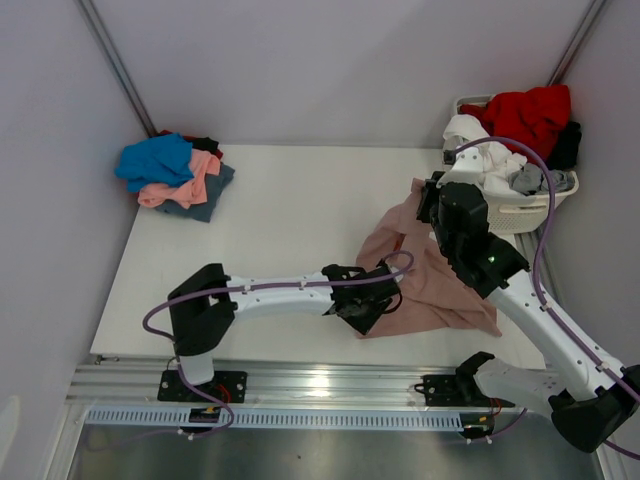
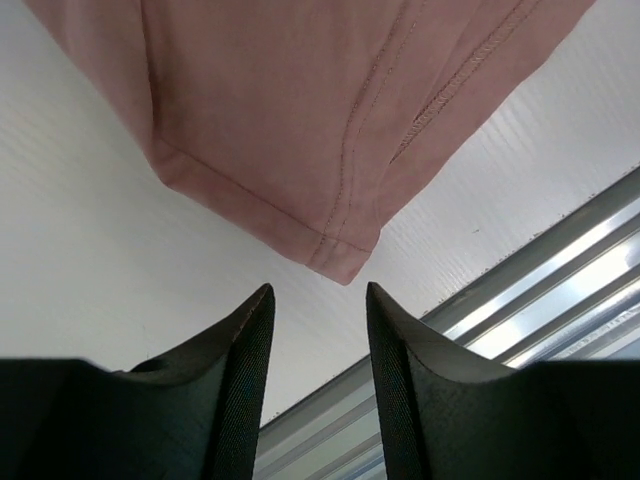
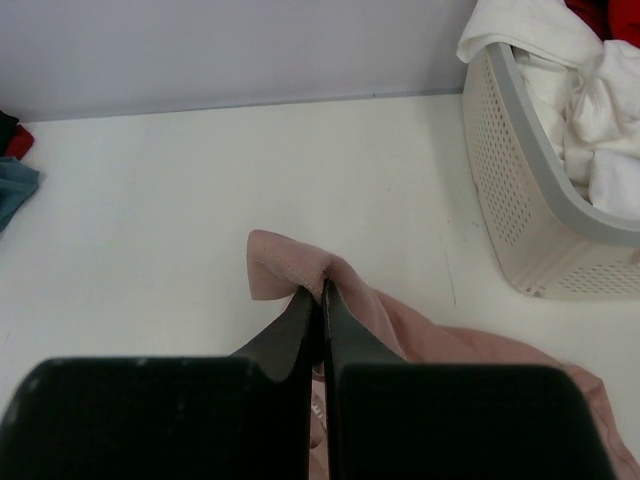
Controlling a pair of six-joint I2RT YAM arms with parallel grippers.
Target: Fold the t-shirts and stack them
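Note:
A dusty-pink t-shirt (image 1: pixel 440 290) lies spread and wrinkled at the right front of the table, one part drawn up towards the back. That raised part is pinched in my right gripper, whose fingers are closed together on the fabric with a flap showing beyond the tips. My left gripper is over the shirt's front left part, fingers apart, with nothing between the fingers. In the left wrist view a hemmed corner of the pink shirt (image 2: pixel 340 262) lies just beyond the fingertips. The left arm hides part of the shirt from above.
At the back left sits a pile of folded clothes, with a blue garment (image 1: pixel 155 160) on top. A white basket (image 1: pixel 515 217) heaped with red, white, black and grey clothes stands at the back right. A metal rail (image 1: pixel 320 376) borders the table front. The middle and left are otherwise clear.

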